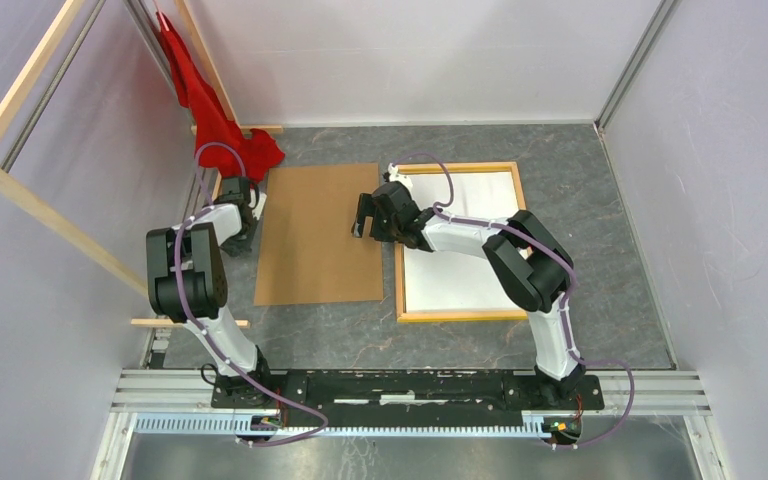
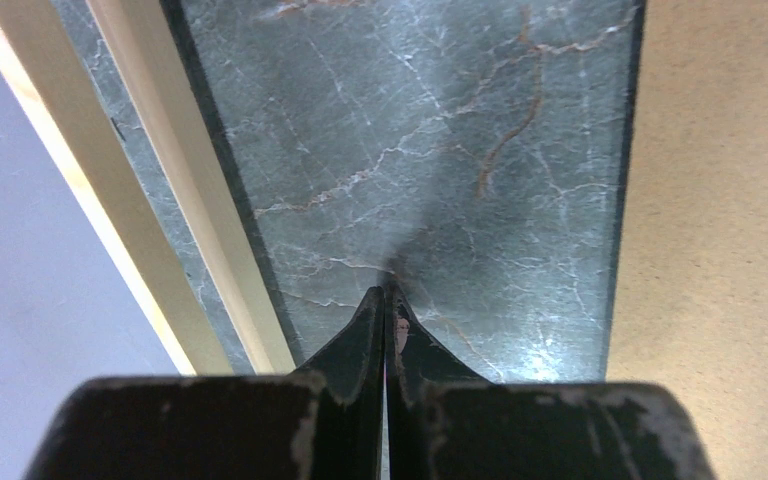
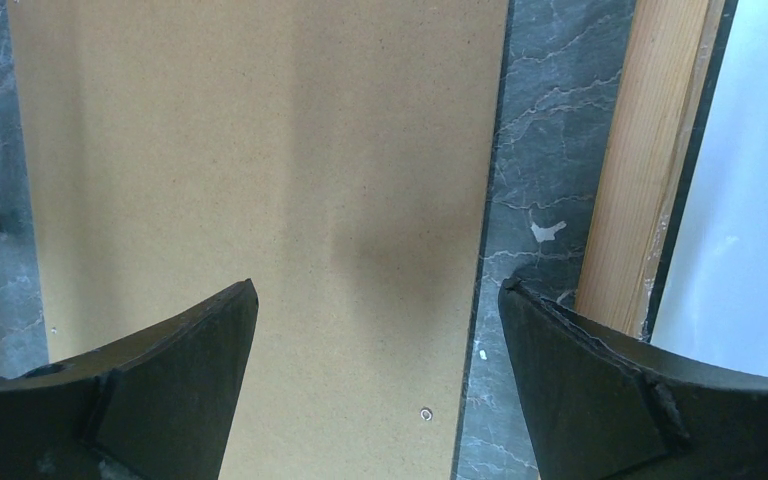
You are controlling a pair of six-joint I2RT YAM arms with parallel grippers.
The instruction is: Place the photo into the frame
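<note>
A wooden frame point(image 1: 463, 316) lies on the right half of the table with a plain white surface point(image 1: 460, 285) inside it. To its left lies a flat brown board point(image 1: 310, 270), with a narrow strip of table between them. No printed picture shows in any view. My left gripper is shut over bare table left of the board; only a thin dark line shows between its fingers, and I cannot make out anything held. Above the board's right edge, my right gripper stands open, its fingers wide apart and nothing between them.
A red cloth point(image 1: 215, 115) hangs from a wooden rack point(image 1: 55, 215) at the left, close to my left arm. Bare table point(image 1: 600, 250) extends right of the frame. My right forearm crosses above the frame.
</note>
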